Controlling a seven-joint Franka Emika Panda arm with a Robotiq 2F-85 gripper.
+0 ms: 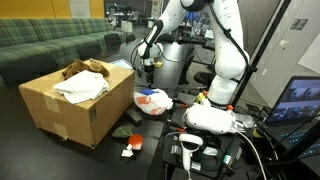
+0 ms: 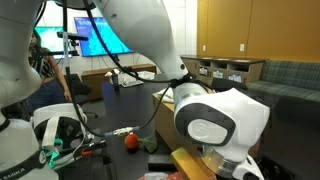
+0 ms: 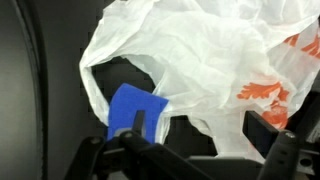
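Note:
My gripper stands open in the wrist view, its dark fingers spread on either side with nothing clearly held between them. Beneath it lies a crumpled white plastic bag (image 3: 205,60) with orange-red print. A blue item (image 3: 134,108) shows below the bag's left part, close to one finger. From exterior view 1, the whitish bag (image 1: 153,102) rests on the dark surface beside the cardboard box. The gripper's height above the bag is hard to judge. In exterior view 2, the big white arm (image 2: 225,120) hides the gripper.
A cardboard box (image 1: 65,115) with brown cloth (image 1: 85,68) on top borders the left of the work area. A red round object (image 1: 135,142) lies on the dark surface in front. A monitor (image 1: 293,100) stands at the right.

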